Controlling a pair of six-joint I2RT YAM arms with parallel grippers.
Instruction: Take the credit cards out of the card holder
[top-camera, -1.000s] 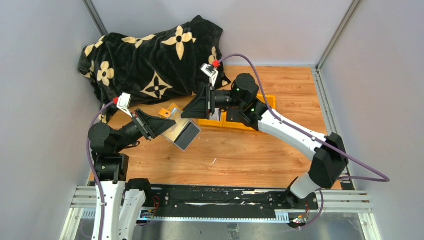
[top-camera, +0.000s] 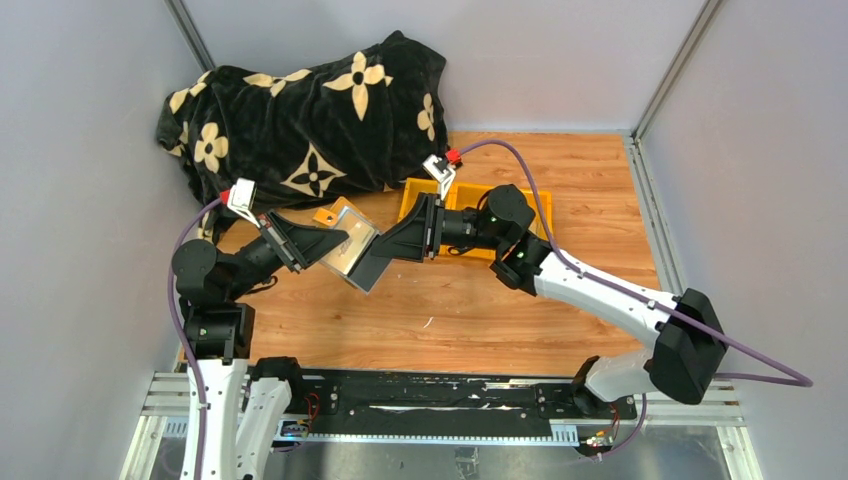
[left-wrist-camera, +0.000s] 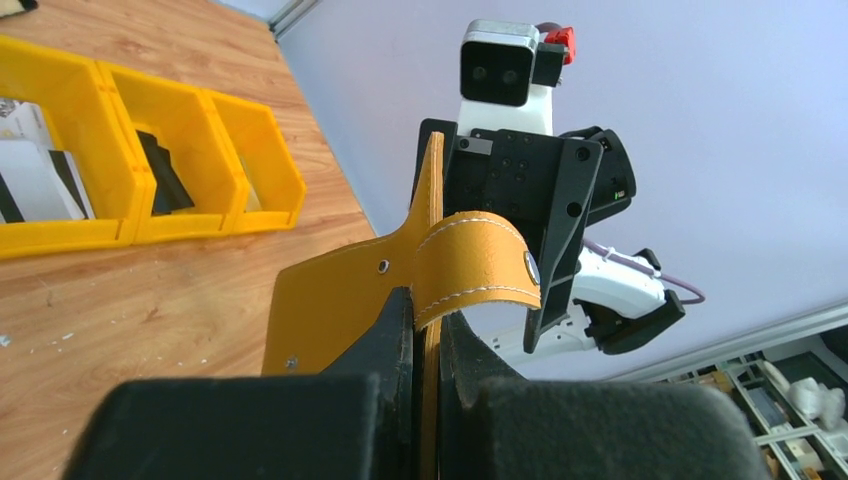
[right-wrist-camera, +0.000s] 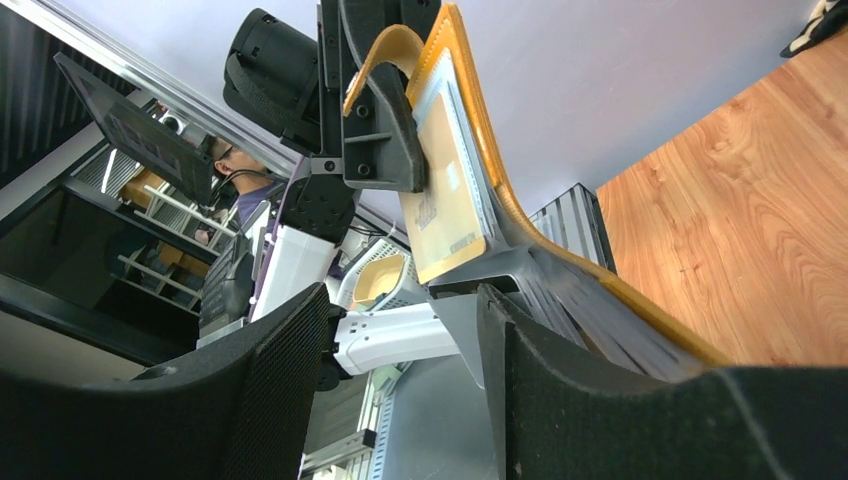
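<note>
My left gripper (top-camera: 334, 240) is shut on the yellow leather card holder (left-wrist-camera: 330, 305), whose snap strap (left-wrist-camera: 470, 262) curls over its fingers. In the right wrist view the holder's clear sleeves hang open, with a tan card (right-wrist-camera: 440, 185) in the upper sleeve and a dark grey piece (top-camera: 368, 268) below. My right gripper is open, its fingertips just at the lower sleeves; whether anything is between them is hard to tell, though a grey sleeve edge reaches toward the gap.
A yellow three-compartment bin (left-wrist-camera: 130, 228) holding white and dark items sits behind the arms. A black patterned blanket (top-camera: 260, 120) fills the back left. The wooden table (top-camera: 440, 325) is clear in front.
My right gripper has moved slightly right and toward the front, to the holder's lower part. The left gripper and holder shifted slightly left.
</note>
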